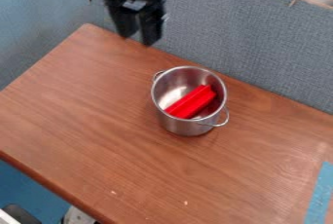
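Observation:
A steel pot [173,80] with side handles stands right of the table's middle, holding a long red object [192,101] lying diagonally. My gripper [135,28] is at the top, dark and motion-blurred, up and left of the pot and apart from it. The detail of its fingers is too blurred to read, and nothing red is at it.
The wooden table [92,121] is clear on the left and in front. A grey padded wall [247,33] runs behind it. A blue strip [316,194] lies at the right edge.

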